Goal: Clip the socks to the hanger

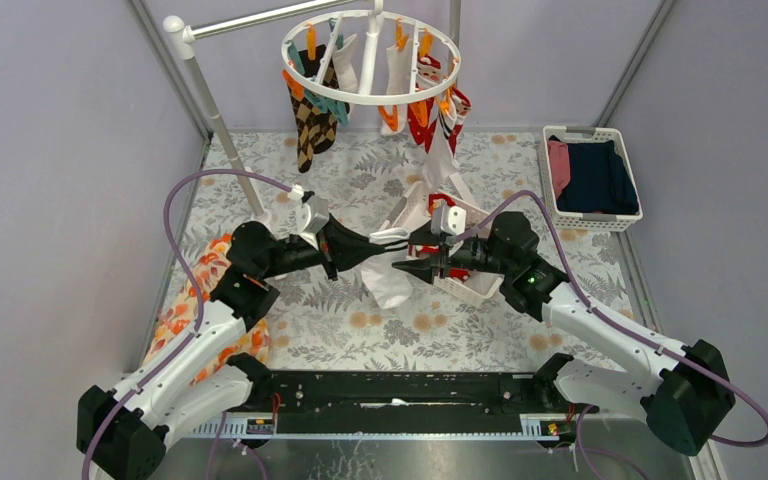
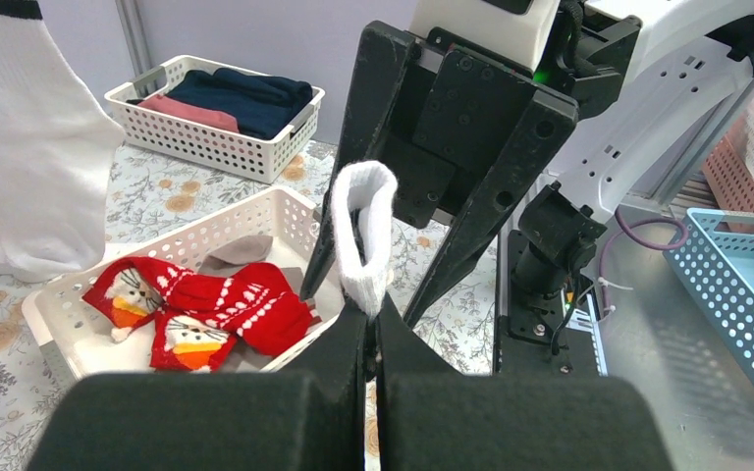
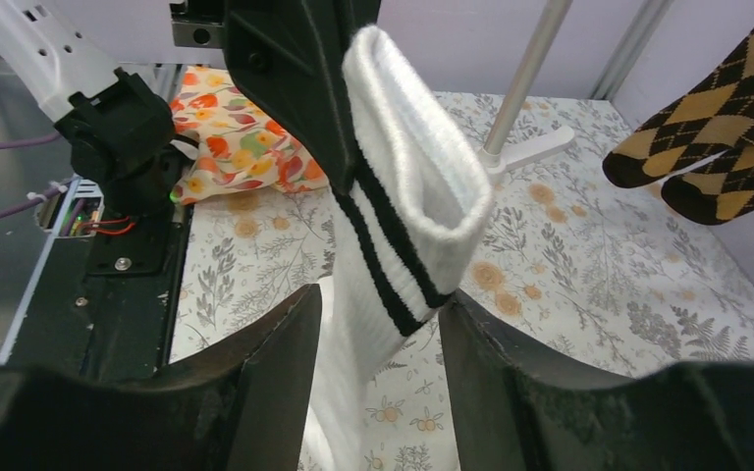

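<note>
A white sock with two black stripes (image 3: 368, 285) hangs between the arms, its opening uppermost. My left gripper (image 1: 398, 246) is shut on the sock's cuff (image 2: 363, 226), which sticks up past its fingertips in the left wrist view. From the other side, my right gripper stands part open, its fingers (image 3: 290, 339) either side of the striped cuff in that view; whether they touch it cannot be told. Above, the round white hanger (image 1: 368, 98) carries orange and teal clips with several socks, among them brown argyle socks (image 1: 310, 125) and red-and-white ones (image 1: 455, 105).
Under the right gripper a white basket (image 1: 480, 290) contains red patterned socks (image 2: 216, 304). Folded clothes fill another basket (image 1: 610, 220) at the back right. An orange patterned cloth (image 1: 250, 340) lies at the left. The hanger's pole (image 1: 218, 125) rises behind the left arm. The front middle floor is clear.
</note>
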